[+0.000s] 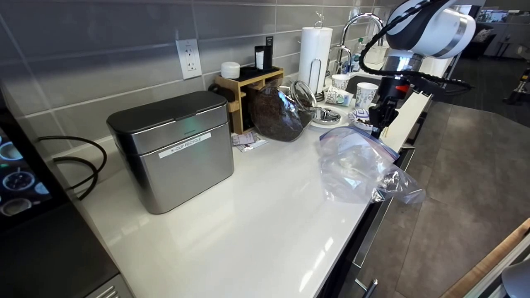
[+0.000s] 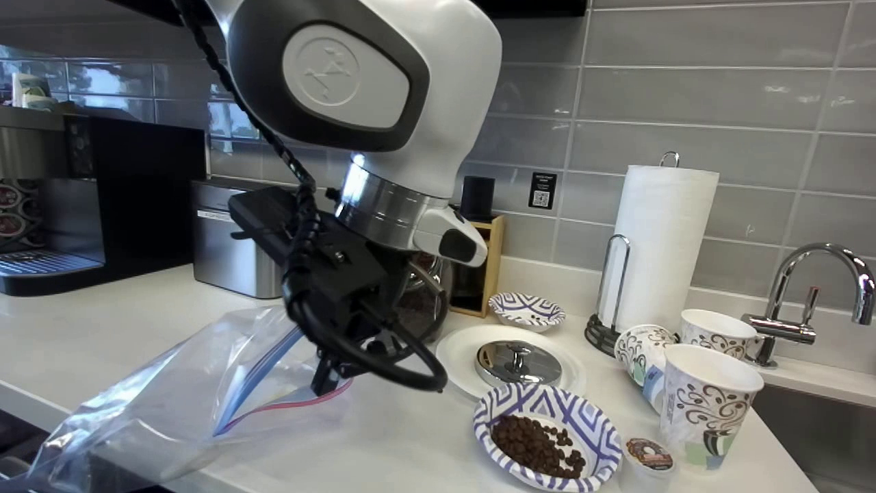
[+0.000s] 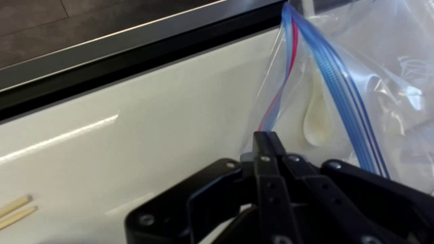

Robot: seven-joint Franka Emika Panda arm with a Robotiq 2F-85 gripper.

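A clear zip bag [image 1: 348,161] lies crumpled on the counter, one end hanging past the front edge. My gripper [image 1: 376,133] is shut on the rim of its mouth. In the wrist view, the gripper's [image 3: 266,136] fingertips meet where the red-and-blue edge of the bag [image 3: 280,91] ends. The other zip strip bows away, so the mouth stands partly open. Through the plastic shows a pale spoon-like thing [image 3: 316,122]; whether it is inside or beneath, I cannot tell. From exterior view 2, the gripper [image 2: 326,382] is low over the counter with the bag [image 2: 164,394] trailing left.
Close by are a patterned bowl of coffee beans [image 2: 538,444], a plate with a metal lid [image 2: 519,363], paper cups [image 2: 707,402] and a pod [image 2: 649,454]. Two wooden sticks [image 3: 16,212] lie on the counter. Free counter [image 1: 238,238] stretches before the steel bin [image 1: 186,164].
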